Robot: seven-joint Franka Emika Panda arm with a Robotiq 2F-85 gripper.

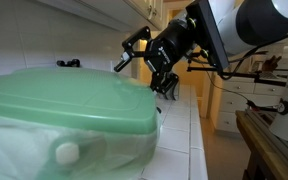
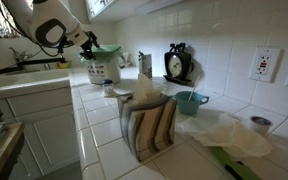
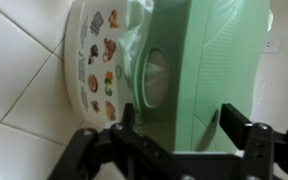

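A green lid covers a pale, translucent container, filling the left of the first exterior view. My gripper stands at the lid's right end, its fingers apart. In the wrist view the gripper straddles a stretch of the green lid, one finger on either side of its raised edge. Whether the fingers touch the lid cannot be told. An oval opening shows in the green lid's side, beside a white panel with small food pictures. The second exterior view shows the container far off at the counter's back.
White tiled counter runs alongside. A striped tissue box, a blue-green pot, a dark round-faced object and a small jar stand on it, away from the gripper. A wall rises behind.
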